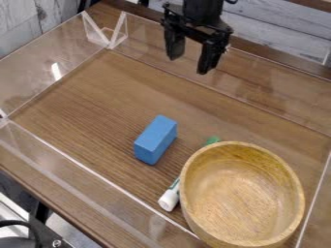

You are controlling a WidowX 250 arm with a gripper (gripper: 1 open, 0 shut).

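Observation:
My black gripper (pixel 192 53) hangs over the back middle of the wooden tray floor, its fingers pointing down and apart, with nothing seen between them. A blue block (pixel 155 139) lies in the front left middle. A tan round bowl (pixel 243 194) fills the front right. A small white-bodied item (pixel 169 196) lies just left of the bowl, and a small green piece (pixel 211 141) shows behind the bowl's rim.
The tray's clear walls (pixel 39 68) run along the sides, with white strips at the back left corner. The left of the wooden floor is clear. A dark cable shows at the bottom left corner.

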